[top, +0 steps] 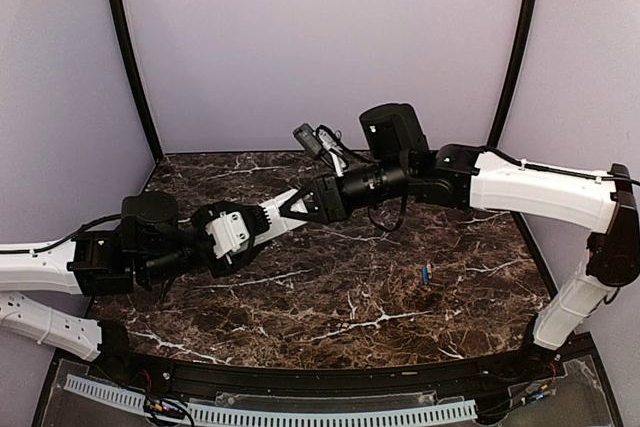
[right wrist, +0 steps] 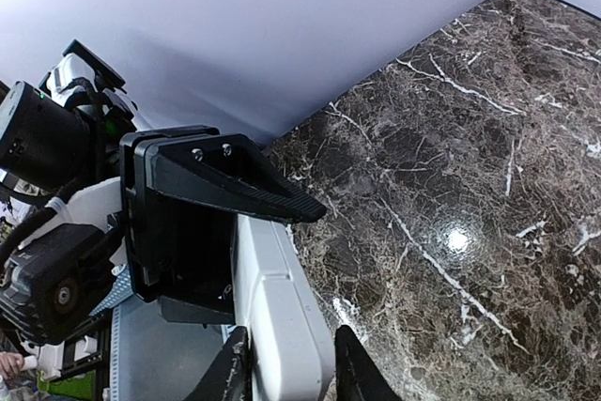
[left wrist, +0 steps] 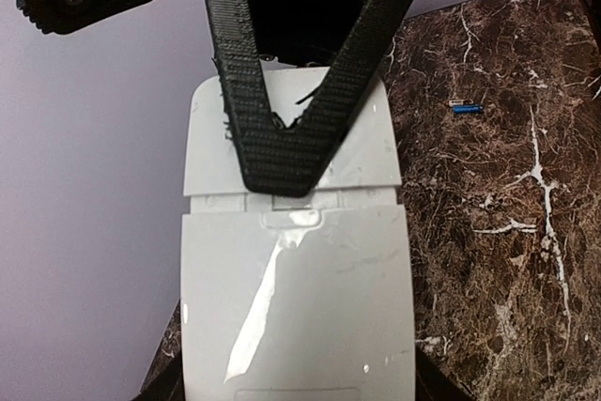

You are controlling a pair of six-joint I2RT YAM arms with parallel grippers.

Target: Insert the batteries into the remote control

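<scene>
A white remote control (top: 287, 213) hangs above the table between the two arms. In the left wrist view its glossy back (left wrist: 300, 316) faces me, with a recessed strip showing at the seam below the end section (left wrist: 354, 161). My left gripper is shut on the remote's sides. A V-shaped finger (left wrist: 282, 166) of the right gripper lies over the end section near the seam. In the right wrist view, my right gripper has its fingers either side of that end; firm contact cannot be told. Two small batteries (top: 426, 274), one blue (left wrist: 467, 109), lie on the table.
The dark marbled table (top: 330, 297) is clear around the batteries. Pale walls (top: 330, 47) enclose the back and sides. A white slotted strip (top: 330, 417) runs along the front, beyond the table's edge.
</scene>
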